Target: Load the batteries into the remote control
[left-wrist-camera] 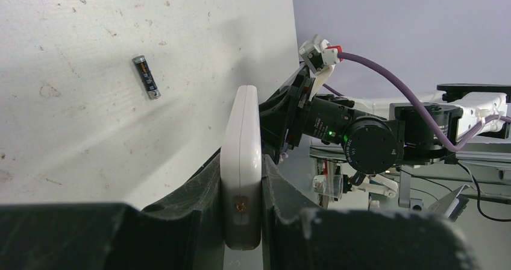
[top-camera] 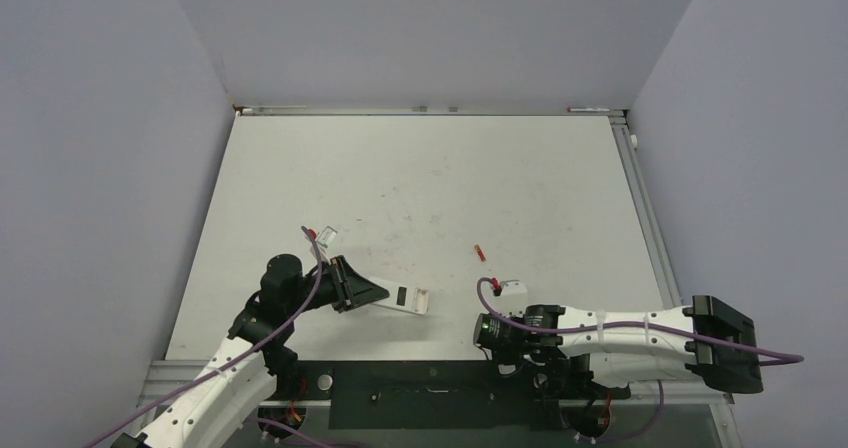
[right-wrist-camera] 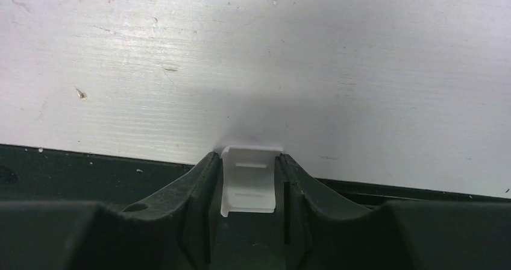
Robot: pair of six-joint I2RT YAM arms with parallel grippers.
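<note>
In the top view my left gripper (top-camera: pixel 372 293) is shut on the white remote control (top-camera: pixel 408 298), which sticks out to the right. From the left wrist the remote (left-wrist-camera: pixel 242 161) is seen narrow side on, upright between the fingers, its battery bay out of sight. One battery (top-camera: pixel 480 253) lies loose on the table; up close this battery (left-wrist-camera: pixel 146 77) is black with silver ends. At the table's front edge, the fingers of my right gripper stand apart on both sides of a small white slotted cover (right-wrist-camera: pixel 248 185). Whether they grip it I cannot tell.
The white tabletop (top-camera: pixel 420 183) is bare behind the battery and between the arms. A dark strip (top-camera: pixel 430 398) runs along the front edge, below the right gripper. Grey walls rise at the left, right and back.
</note>
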